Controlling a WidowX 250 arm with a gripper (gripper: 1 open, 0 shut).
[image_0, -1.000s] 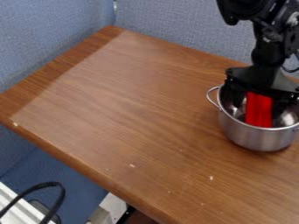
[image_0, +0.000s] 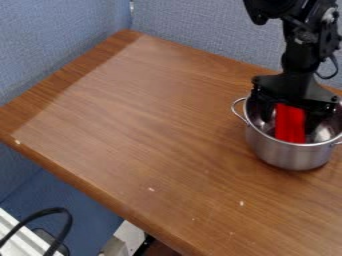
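Note:
A steel pot (image_0: 281, 150) with loop handles sits on the right side of the wooden table. A red rectangular object (image_0: 290, 124) stands inside it. My black gripper (image_0: 291, 101) is lowered over the pot's rim, around the top of the red object. Its fingertips are partly hidden, and I cannot tell whether they touch the object.
The wooden table (image_0: 140, 120) is clear to the left of the pot. Blue padded walls (image_0: 54, 55) border the back and left. A black cable and white item lie below the table's near left edge.
My gripper has moved slightly to the left, and the pot with the red object has shifted slightly with it.

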